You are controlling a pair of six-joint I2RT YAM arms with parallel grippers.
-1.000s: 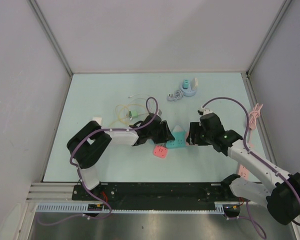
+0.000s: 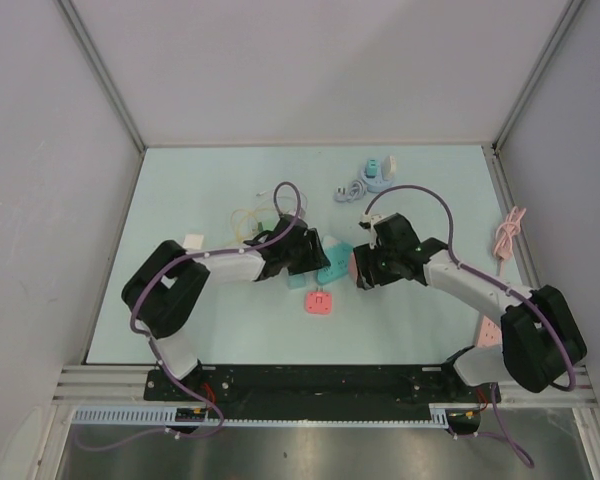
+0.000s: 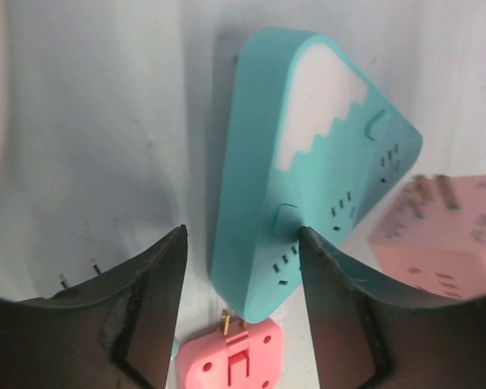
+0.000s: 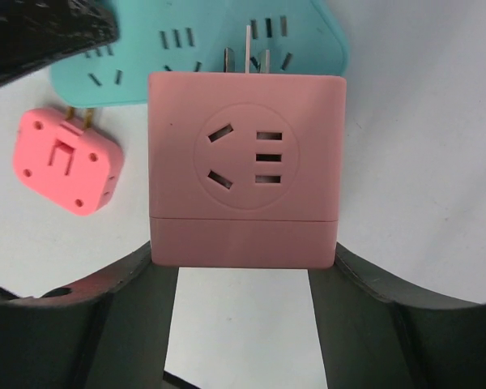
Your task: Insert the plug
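Note:
A pink cube plug (image 4: 245,170) is clamped in my right gripper, its metal prongs pointing toward the teal socket block (image 4: 219,49). In the left wrist view those prongs (image 3: 433,194) show bare beside the block (image 3: 251,186), outside its slots. The block has a white patch and rows of slots. My left gripper is part open at the block's near end. Its right finger overlaps the block in view; contact cannot be told. A gap separates the left finger from it. From above, the left gripper (image 2: 320,255) and right gripper (image 2: 361,266) flank the block (image 2: 335,263).
A flat pink plug (image 2: 319,302) lies close to the block's front end. A small teal piece (image 2: 297,282) is partly under the left gripper. Behind are yellow cords (image 2: 242,222) and a round blue-grey item (image 2: 376,176). Front left table is clear.
Both grippers and the socket block have moved left, and the block lies at a steeper slant. The right gripper still holds the cube plug. The small teal piece has come into view.

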